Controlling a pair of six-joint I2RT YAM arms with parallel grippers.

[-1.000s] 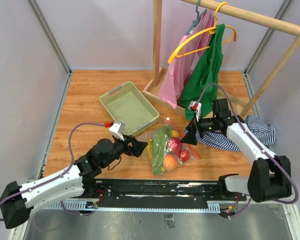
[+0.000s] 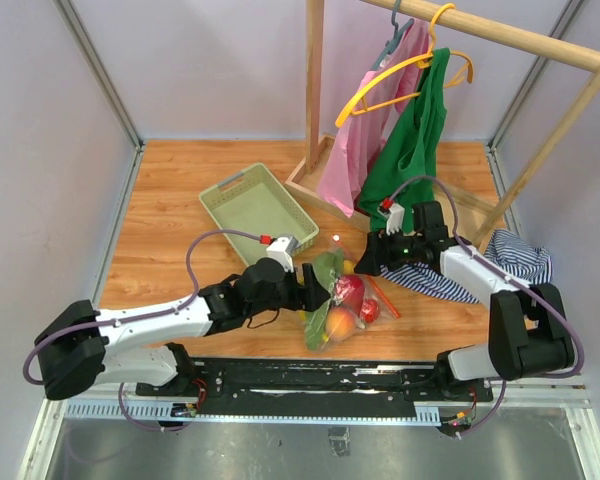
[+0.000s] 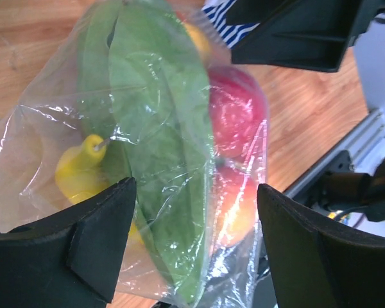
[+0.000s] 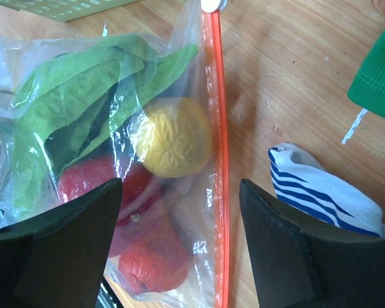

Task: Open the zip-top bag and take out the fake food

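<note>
The clear zip bag [image 2: 335, 305] with an orange zip strip [image 4: 219, 160] lies on the wood floor, holding green leaves [image 3: 157, 160], a yellow pepper [image 3: 80, 167], a yellow fruit [image 4: 173, 135], red fruit [image 4: 151, 256] and an orange one. My left gripper [image 2: 315, 285] hangs over the bag's left part, fingers apart. My right gripper [image 2: 370, 255] is over the zip side at the upper right, open, with the strip between its fingers in the right wrist view but not visibly gripped.
A green basket [image 2: 220, 195] sits behind left. A wooden rack [image 2: 313, 70] with hanging pink [image 2: 350, 160] and green [image 2: 410, 160] cloths stands at the back. A striped cloth [image 2: 520, 260] lies to the right.
My left arm has moved right and forward, bringing its gripper over the bag. My right gripper has shifted slightly left and toward the back.
</note>
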